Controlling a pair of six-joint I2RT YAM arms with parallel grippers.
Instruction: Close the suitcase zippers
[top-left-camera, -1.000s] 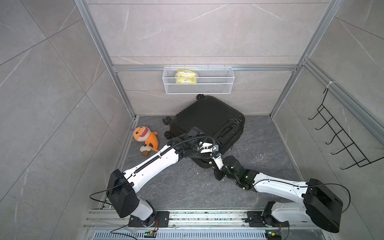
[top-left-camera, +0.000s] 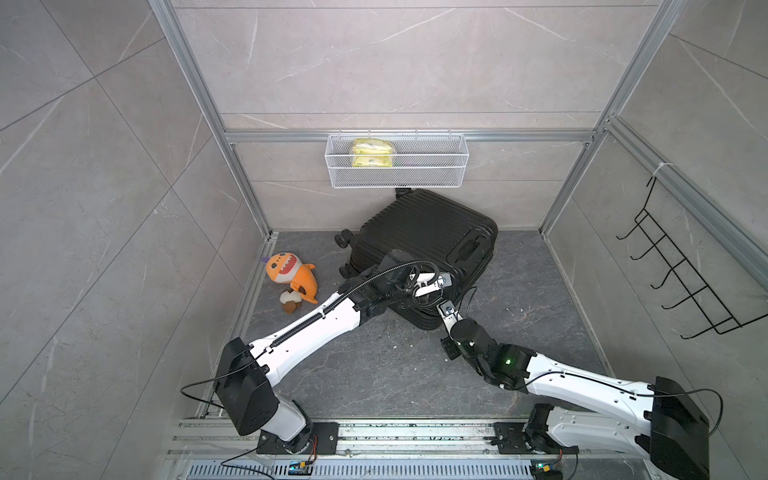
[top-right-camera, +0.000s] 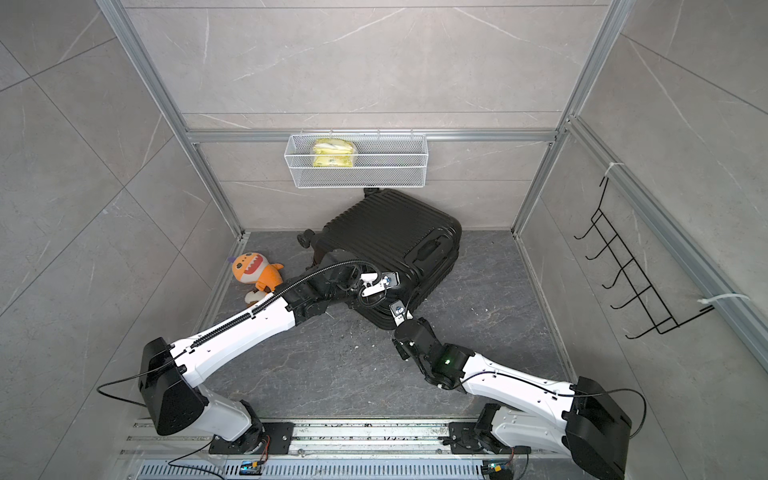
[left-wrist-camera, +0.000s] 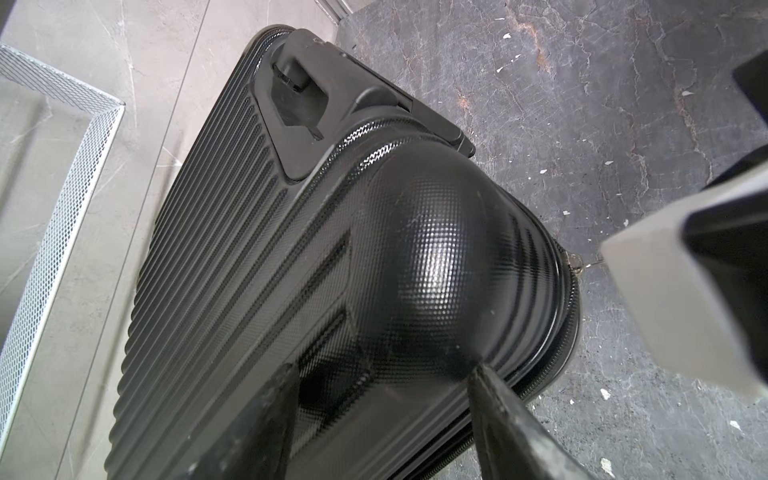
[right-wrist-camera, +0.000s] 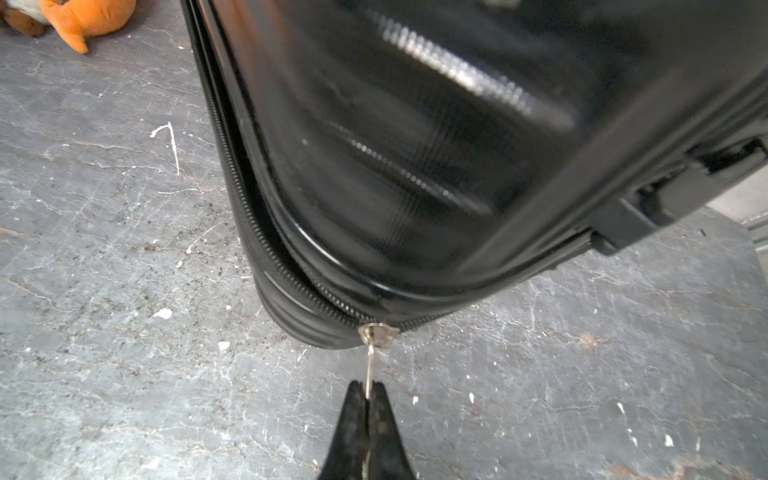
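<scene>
The black ribbed suitcase (top-left-camera: 424, 228) lies on the floor, its near corner towards me. In the right wrist view, a metal zipper slider (right-wrist-camera: 378, 334) sits at that corner, and its thin pull (right-wrist-camera: 369, 369) runs between the tips of my right gripper, which is shut on it. Left of the slider the zipper teeth (right-wrist-camera: 237, 180) stand apart from the upper shell; right of it the seam looks joined. My left gripper is partly open over the rounded suitcase corner, nothing held between its fingers; whether they touch the shell I cannot tell.
An orange shark toy (top-left-camera: 292, 274) lies left of the suitcase. A white wire basket (top-left-camera: 397, 177) hangs on the back wall behind it. A black hook rack (top-left-camera: 680, 280) is on the right wall. Floor (top-left-camera: 544, 312) is free to the right.
The suitcase has shifted slightly to the right. My right gripper has moved a little right and away from me, while the left has moved slightly right and back.
</scene>
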